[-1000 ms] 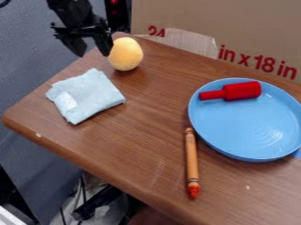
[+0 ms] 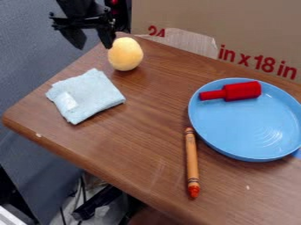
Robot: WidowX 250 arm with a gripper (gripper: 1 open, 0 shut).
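My black gripper [image 2: 90, 33] hangs at the top left above the back corner of the table; its fingers point down, and whether they are open or shut is unclear. Below and right of it sits a yellow round object [image 2: 126, 54]. A folded pale blue cloth [image 2: 84, 93] lies on the left of the wooden table [image 2: 141, 158]. On the right, a red cylinder with a handle [image 2: 231, 91] rests on a blue plate [image 2: 247, 127]. An orange crayon [image 2: 192, 166] lies left of the plate.
A cardboard box [image 2: 235, 35] stands along the back. The middle and front left of the table are clear. The table's left edge drops to a grey floor with cables.
My gripper has shifted slightly upward over the last second. The objects on the table have not visibly moved.
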